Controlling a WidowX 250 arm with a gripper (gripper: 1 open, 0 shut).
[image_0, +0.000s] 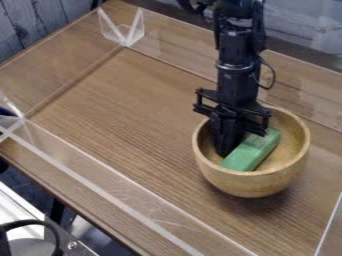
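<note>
My black gripper reaches down from the top centre into a wooden bowl on the right part of the table. A green block lies inside the bowl, partly behind the gripper's lower end. The fingertips are dark and hidden at the bowl's left inner side, so I cannot see whether anything is between them.
The wooden table is clear to the left of the bowl, with clear plastic walls along its edges. A dark ring-shaped object is at the bottom left, off the table's edge.
</note>
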